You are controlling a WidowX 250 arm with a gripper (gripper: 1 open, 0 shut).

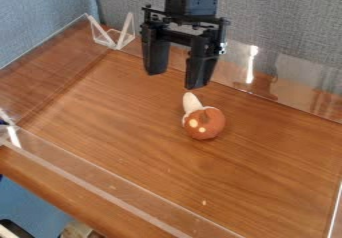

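Observation:
My black gripper (pixel 178 63) hangs open above the wooden table, its two fingers wide apart with nothing between them. Below it and slightly right, a toy mushroom (pixel 206 124) lies on the table, with an orange-red spotted cap and a pale stem pointing up toward the back.
The wooden tabletop (pixel 134 152) is otherwise mostly clear. A white wire-like frame (pixel 114 32) stands in the back left corner. Clear panels line the back and front edges, and grey padded walls rise behind.

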